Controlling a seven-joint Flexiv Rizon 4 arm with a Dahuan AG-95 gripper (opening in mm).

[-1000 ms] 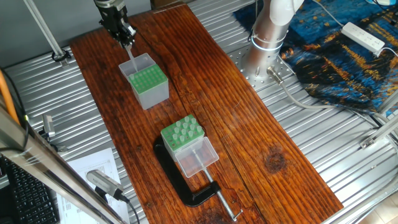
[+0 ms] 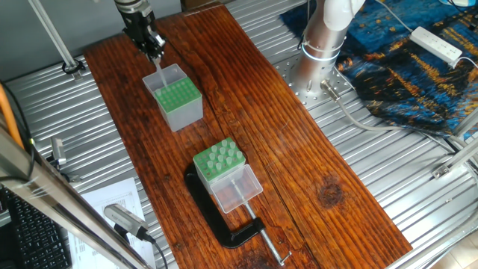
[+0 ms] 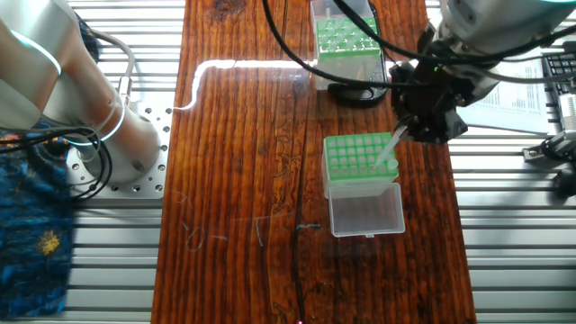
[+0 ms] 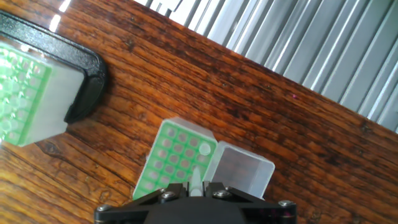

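Note:
A slim translucent pipette tip (image 3: 389, 148) is pinched in my gripper, which is shut on its upper end. The tip slants down over the green-topped rack box (image 3: 349, 155), its lower end near a corner row of holes. Whether that end is inside a hole, touching the top or just above it, I cannot tell. One whitish round tip head (image 4: 204, 149) sits in that rack near the lid side. In exterior view 1 the gripper (image 2: 157, 58) hangs beyond the rack's open clear lid (image 2: 173, 73), and the held tip passes in front of that lid.
A second green-topped rack (image 2: 219, 158), with several tips standing in it, is held by a black C-clamp (image 2: 211, 217) whose screw sticks out at the front. Its clear lid (image 2: 237, 188) lies open. Bare wooden table (image 2: 299, 164) stretches toward the robot's base.
Over the last second my gripper has shifted very slightly down and to the right in exterior view 1, with the tip still held. The racks have not moved.

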